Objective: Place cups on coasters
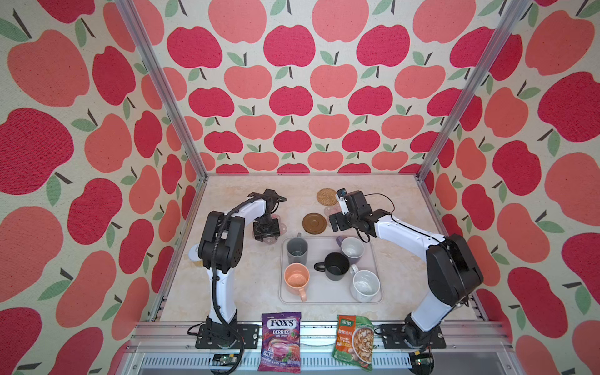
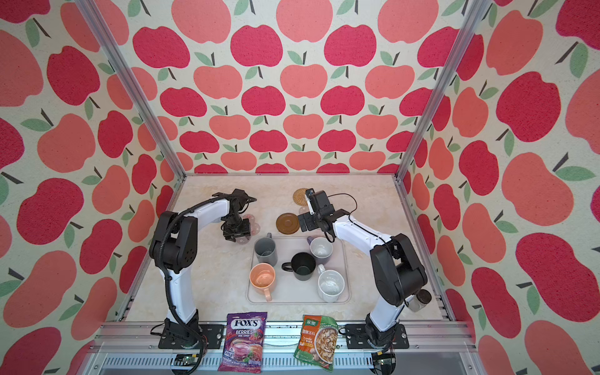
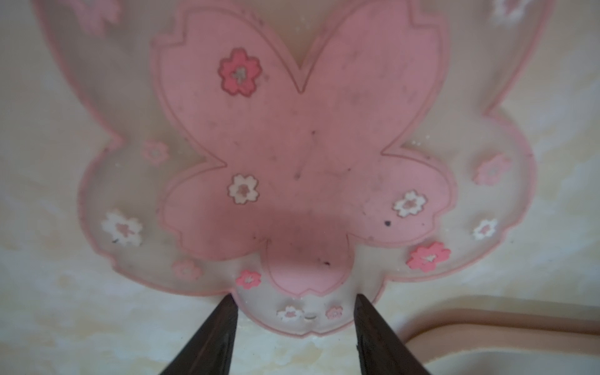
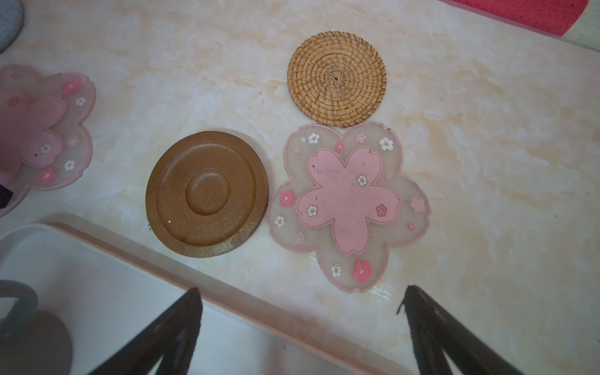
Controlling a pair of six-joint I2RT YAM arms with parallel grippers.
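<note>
Beyond the white tray (image 1: 325,298) lie the coasters: a brown wooden one (image 4: 208,193), a woven one (image 4: 337,78), a pink flower one (image 4: 347,203) and a second pink flower one (image 3: 306,150). Inside the tray stand a grey cup (image 1: 297,250), an orange cup (image 1: 296,278), a black cup (image 1: 336,266), a white cup with a purple handle (image 1: 352,248) and a larger white cup (image 1: 365,285). My left gripper is open above the left flower coaster, empty. Open and empty too, my right gripper hangs over the tray's far edge, facing the right flower coaster.
A FOX'S bag (image 1: 280,342) and a green-orange packet (image 1: 354,341) lie at the front. A grey round thing (image 4: 7,20) shows partly past the left flower coaster. Bare table (image 4: 512,250) extends to the right of the coasters.
</note>
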